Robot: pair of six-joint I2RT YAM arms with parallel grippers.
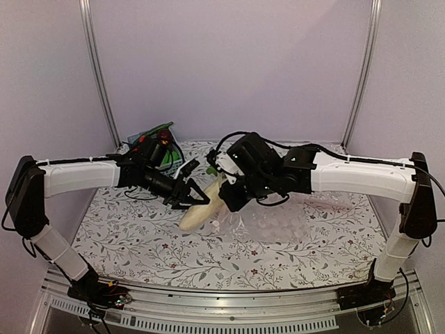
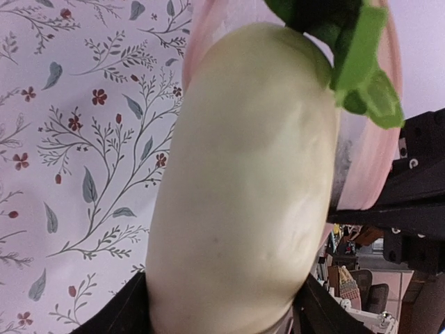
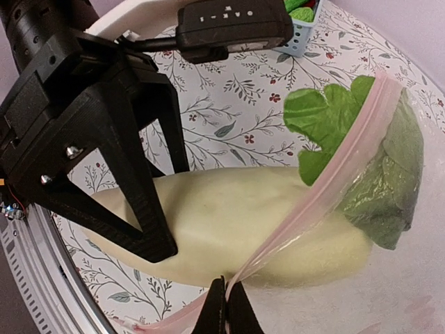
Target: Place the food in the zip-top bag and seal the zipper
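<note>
A long white radish with green leaves is gripped near its middle by my left gripper, which is shut on it. My right gripper is shut on the pink-edged rim of the clear zip top bag. In the right wrist view, the leafy end of the radish lies behind the bag's film, inside the mouth, while its other end sticks out. Some leaves stand outside the pink zipper strip; others show through the film. The left wrist view has the pink rim around the leafy end.
A blue basket with vegetables stands at the back left, partly hidden by the left arm. Both grippers are close together over the patterned table. The table's front part is clear.
</note>
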